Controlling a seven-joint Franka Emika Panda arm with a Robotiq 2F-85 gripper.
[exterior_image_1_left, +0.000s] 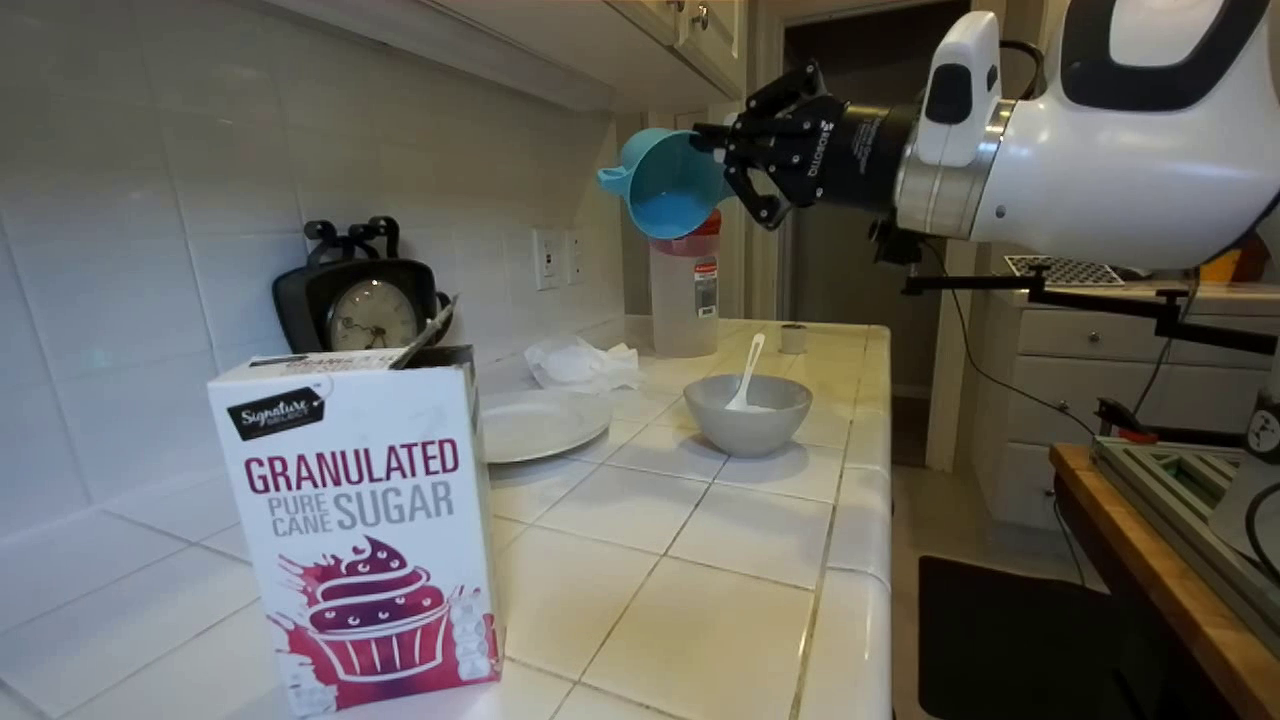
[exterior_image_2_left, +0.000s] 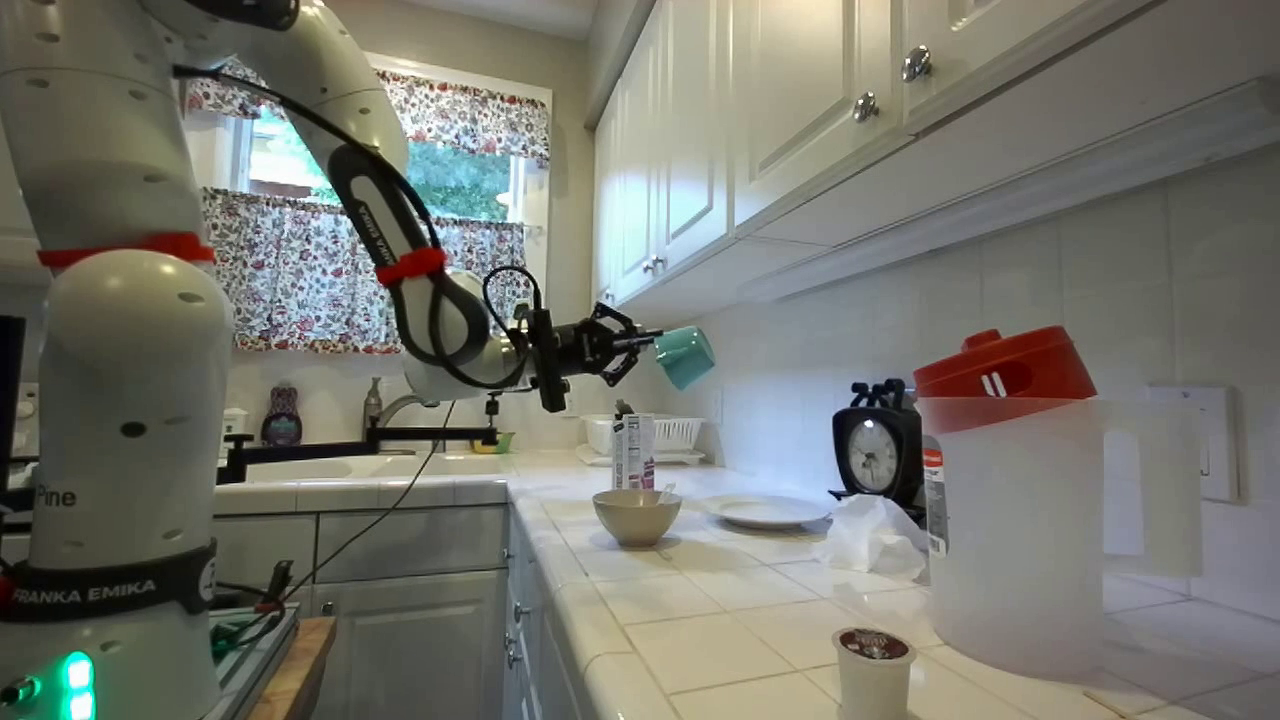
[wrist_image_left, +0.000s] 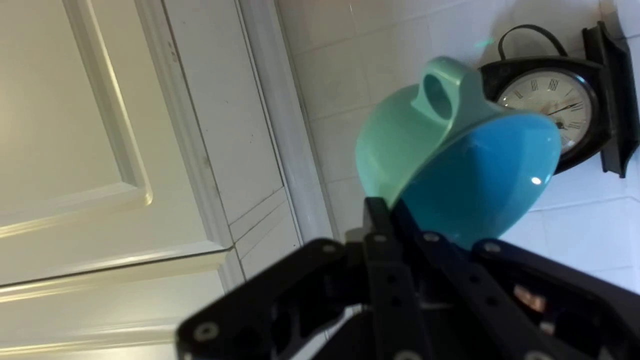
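High above the counter, my gripper (exterior_image_1_left: 717, 142) is shut on the rim of a teal cup (exterior_image_1_left: 669, 186). The cup lies tipped on its side, its blue inside facing exterior view 1 and its handle pointing away from my fingers. In the wrist view the fingertips (wrist_image_left: 376, 210) meet the edge of the cup (wrist_image_left: 384, 144), and the part of the bowl I can see is empty. In exterior view 2 the cup (exterior_image_2_left: 685, 356) hangs above the grey bowl (exterior_image_2_left: 637, 516) and somewhat beyond it. A white spoon (exterior_image_1_left: 750, 366) leans in that bowl.
A sugar box (exterior_image_1_left: 360, 528) stands at the near left, beside a white plate (exterior_image_1_left: 546, 422). Along the wall are a black clock (exterior_image_2_left: 879, 456), crumpled paper (exterior_image_2_left: 873, 536) and a red-lidded pitcher (exterior_image_2_left: 1014, 540). Cabinets (wrist_image_left: 90, 132) hang close to the gripper. The front tiles in exterior view 2 hold a small coffee pod.
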